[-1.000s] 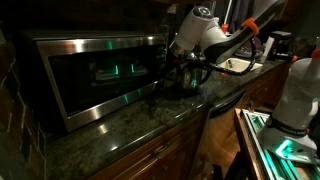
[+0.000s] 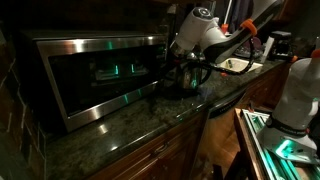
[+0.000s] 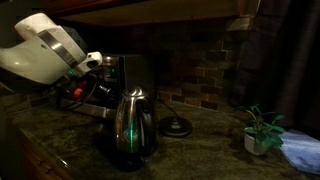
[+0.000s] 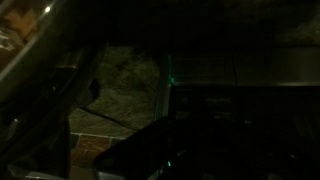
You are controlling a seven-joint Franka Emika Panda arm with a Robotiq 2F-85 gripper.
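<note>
My gripper [image 3: 101, 97] hangs dark and hard to make out beside the microwave, left of a shiny metal kettle [image 3: 134, 124] in exterior view 2. The kettle stands upright on the dark stone counter [image 3: 215, 160]. In exterior view 1 the white arm [image 2: 197, 33] reaches over the counter at the microwave's right end, its lower part lost in shadow. The steel-framed microwave [image 2: 109, 78] stands against the wall. Very little light reaches the wrist view, where the fingers do not show clearly. Nothing is visibly held.
A round black base [image 3: 175, 127] with a cord sits behind the kettle. To the right are a potted plant [image 3: 262, 131] and a pale blue cloth [image 3: 300, 150]. A sink [image 2: 236, 64] lies farther off.
</note>
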